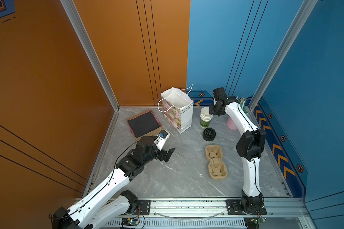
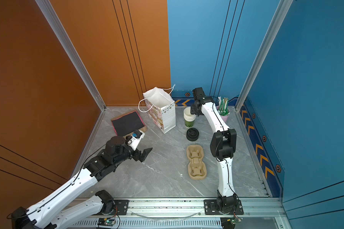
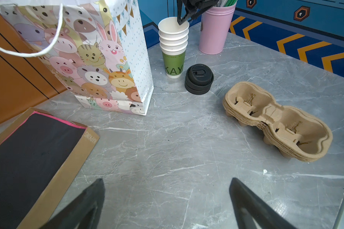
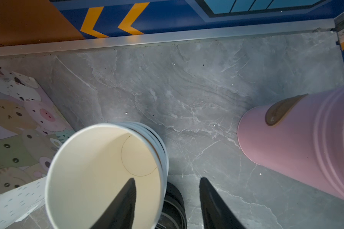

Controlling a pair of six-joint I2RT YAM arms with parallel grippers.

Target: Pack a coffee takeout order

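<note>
A stack of white-rimmed green paper cups (image 1: 205, 121) stands upright at the back, right of the gift bag. Above its rim is my right gripper, part open. In the right wrist view one finger overlaps the mouth of the top cup (image 4: 99, 168) and the other is outside it; contact cannot be made out. Black lids (image 3: 199, 78) lie stacked just in front of the cups. Nearer still rests a brown cup carrier stack (image 3: 275, 118). My left gripper is open and empty over bare table. The animal-print paper bag (image 1: 176, 110) stands open-topped at the back.
A pink bucket (image 3: 213, 30) holding green and white sticks is right of the cups, close to the right arm. At the back left lies a cardboard box with a black panel (image 1: 144, 124). The middle of the table (image 1: 187, 160) is clear.
</note>
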